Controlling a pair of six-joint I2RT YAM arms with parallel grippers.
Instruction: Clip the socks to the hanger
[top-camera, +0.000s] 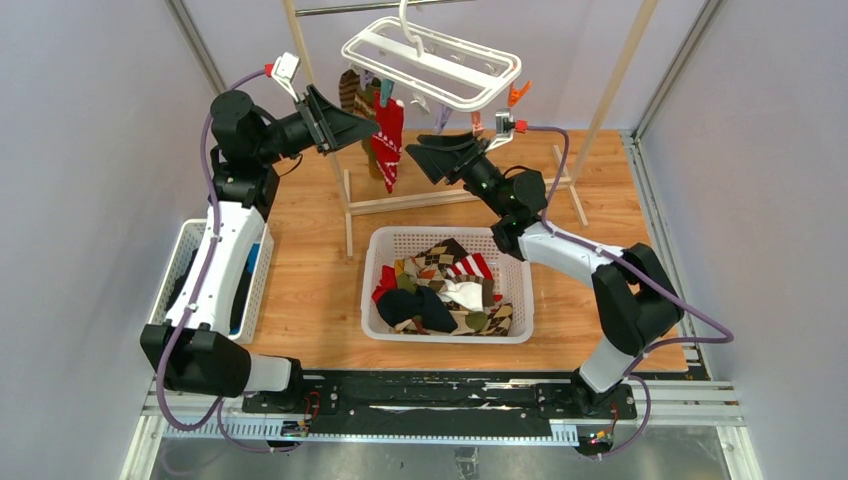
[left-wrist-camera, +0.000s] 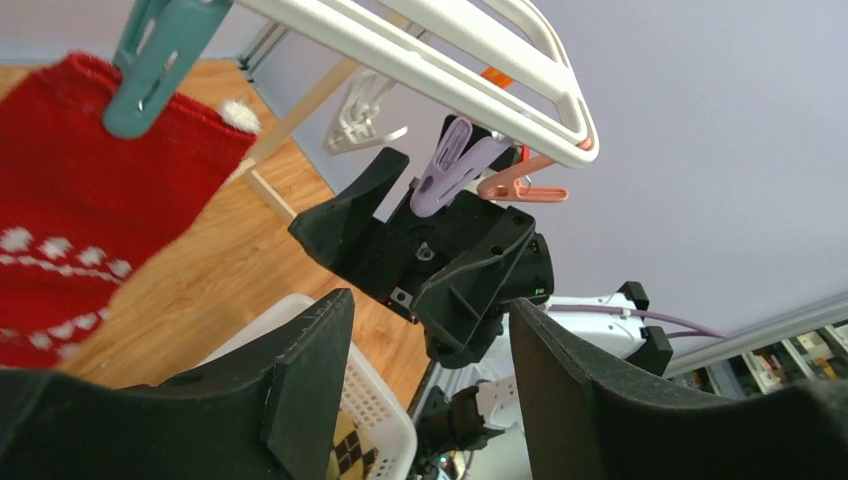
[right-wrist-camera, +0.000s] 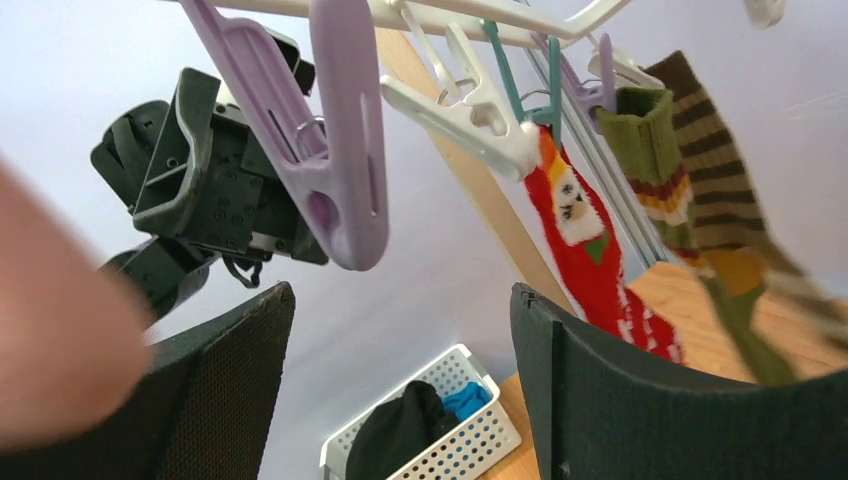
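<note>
A white rectangular hanger (top-camera: 440, 69) hangs tilted at the top. A red sock (top-camera: 388, 150) with white pattern is held by a teal clip (left-wrist-camera: 165, 70). Farther along, olive and brown striped socks (right-wrist-camera: 715, 165) hang from the hanger; a purple clip (right-wrist-camera: 600, 88) shows at their top. Empty near the right arm are another purple clip (left-wrist-camera: 452, 170) and a white clip (right-wrist-camera: 475, 120). My left gripper (top-camera: 352, 130) is beside the red sock, fingers apart, nothing between them. Below the hanger, to the sock's right, my right gripper (top-camera: 430, 160) stands open and empty.
A white basket (top-camera: 376, 300) of mixed socks stands in the middle of the floor. Another white basket (top-camera: 257, 285) with dark cloth lies under the left arm. A wooden rack (top-camera: 620, 80) stands behind. An orange clip (top-camera: 519, 93) sits at the hanger's right end.
</note>
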